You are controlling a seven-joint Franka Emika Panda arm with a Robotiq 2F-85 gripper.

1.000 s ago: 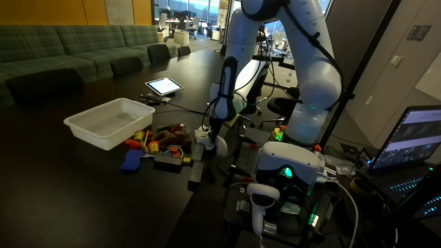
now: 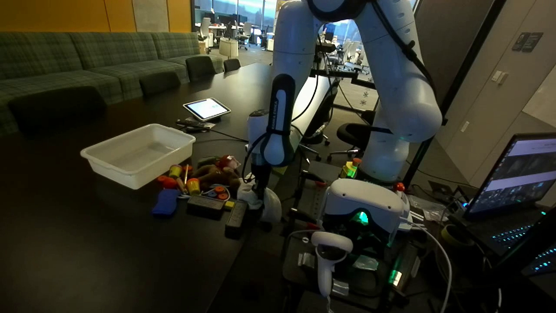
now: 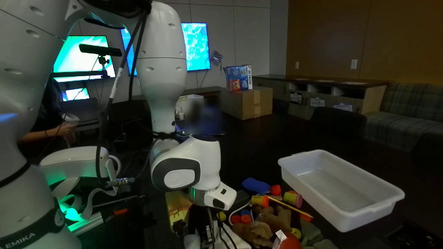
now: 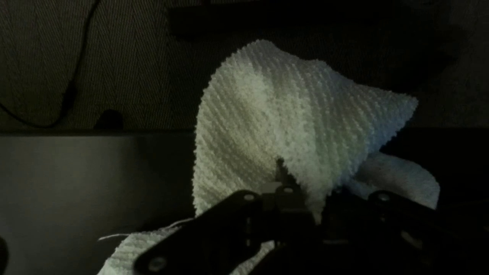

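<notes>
A white, ribbed cloth (image 4: pixel 256 114) bunches up around my gripper in the wrist view, partly over the table's edge. The fingers are shut on a fold of it; the fingertips themselves are mostly covered. In exterior view 1 the gripper (image 2: pixel 259 194) points down at the table's right edge, with the cloth (image 2: pixel 249 195) on its left side and a pale rounded piece (image 2: pixel 271 206) on its right. Low in exterior view 2, part of the cloth (image 3: pixel 234 240) shows beneath the hand.
An empty white bin (image 2: pixel 136 156) stands left of a pile with a brown plush toy (image 2: pixel 211 176), a blue item (image 2: pixel 165 201) and small tubs (image 2: pixel 193 186). Dark blocks (image 2: pixel 206 206) lie in front. The table's near left is bare. A headset (image 2: pixel 365 206) sits in front of the arm's base.
My gripper and the cloth have moved left and toward the viewer in exterior view 1. The dark blocks beside them have shifted left too.
</notes>
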